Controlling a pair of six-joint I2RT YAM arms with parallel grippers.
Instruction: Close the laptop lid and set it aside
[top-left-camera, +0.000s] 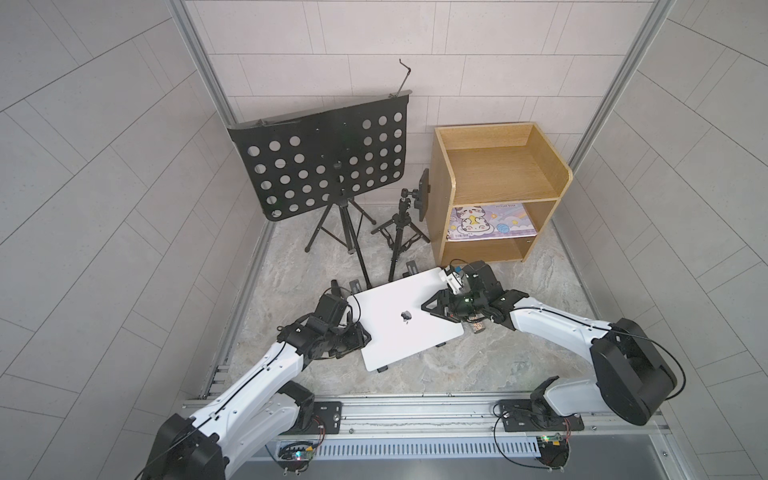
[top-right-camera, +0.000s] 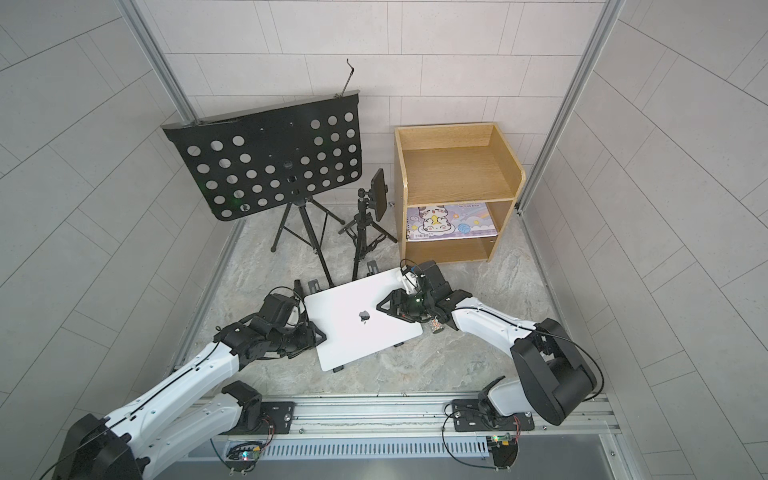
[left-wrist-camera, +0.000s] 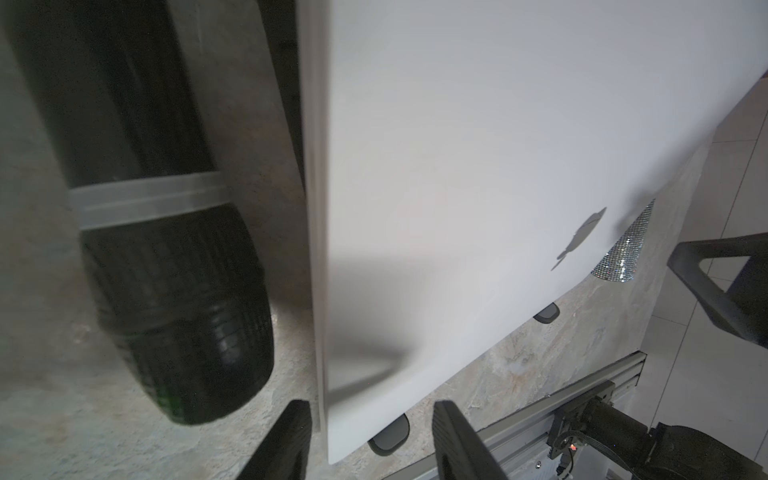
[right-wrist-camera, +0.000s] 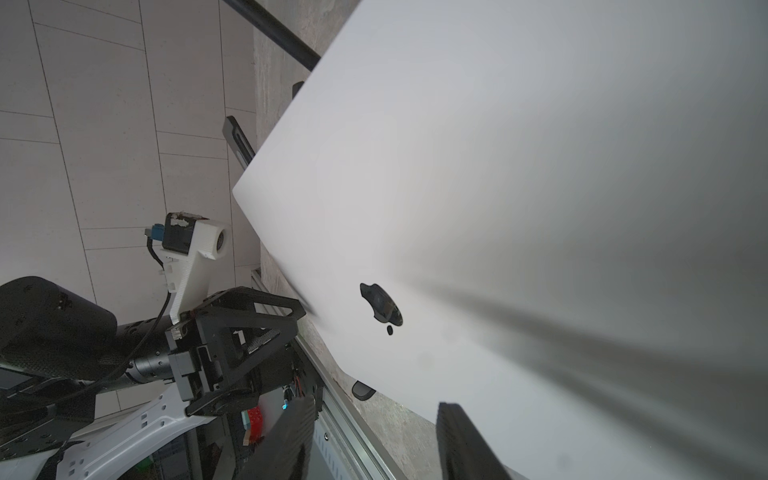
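The silver laptop (top-left-camera: 393, 336) lies with its lid folded down flat and its dark logo facing up. It sits at a slant on a low support whose dark feet stick out at its edges. My left gripper is at the laptop's left end, fingers apart, with the near left corner of the laptop (left-wrist-camera: 480, 200) showing in the gap between them; contact cannot be made out. Over the right part of the lid hovers my right gripper, its fingers spread with nothing held. The laptop's right end is partly hidden by the right arm.
A black microphone (left-wrist-camera: 168, 288) lies close beside the laptop's left edge. Behind stand a black music stand (top-left-camera: 336, 156) and a small tripod (top-left-camera: 397, 232). At the back right is a wooden shelf (top-left-camera: 488, 192). Floor right of the laptop is mostly clear.
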